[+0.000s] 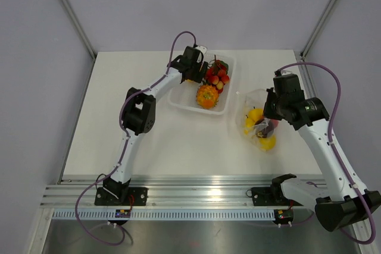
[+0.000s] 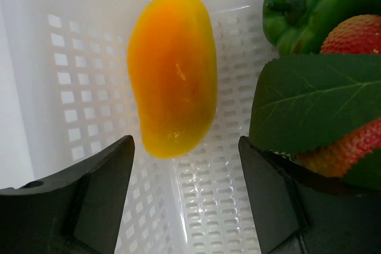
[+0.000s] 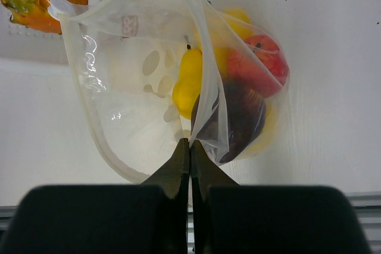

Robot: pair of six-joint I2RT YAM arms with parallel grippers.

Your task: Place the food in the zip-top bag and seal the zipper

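In the left wrist view a yellow-orange mango [image 2: 174, 69] lies in the white basket [image 2: 74, 81], beside its perforated wall. My left gripper is over the basket, its fingers apart on either side of the mango's near end, with nothing clasped. On the right, the clear zip top bag has its mouth spread wide. Inside it are a yellow pear [image 3: 189, 84], a red apple [image 3: 262, 66], a dark purple fruit [image 3: 238, 117] and other yellow pieces. My right gripper is shut on the thin edge of the bag's mouth.
Also in the basket are an orange spiky fruit [image 1: 207, 96], a cluster of red fruits [image 1: 217, 78] with leaves, and a green pepper [image 2: 309, 4]. A leaf [image 2: 315, 102] stands close to the left gripper's right finger. The table's left half is clear.
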